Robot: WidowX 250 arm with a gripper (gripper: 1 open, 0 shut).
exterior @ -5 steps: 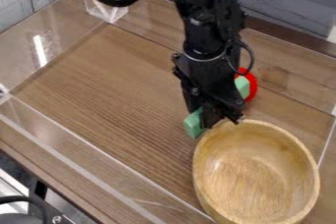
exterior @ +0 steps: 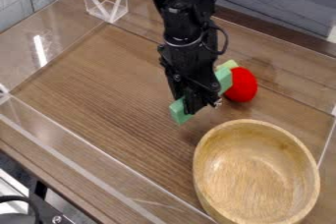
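Observation:
My black gripper [exterior: 192, 94] hangs from the top centre over the wooden table [exterior: 79, 90], shut on a small green object [exterior: 183, 112] whose lower part shows below the fingertips. Just right and behind, a red round object [exterior: 241, 85] lies with a pale green and yellowish item [exterior: 226, 75] beside it, partly hidden by the gripper. A large round wooden bowl [exterior: 256, 174] sits at the front right, below and right of the gripper.
A clear plastic container [exterior: 102, 2] stands at the back left near the table's edge. The left and middle of the table are otherwise bare.
The gripper with the green object has moved back and to the left, away from the bowl, and appears smaller; more of the red object now shows.

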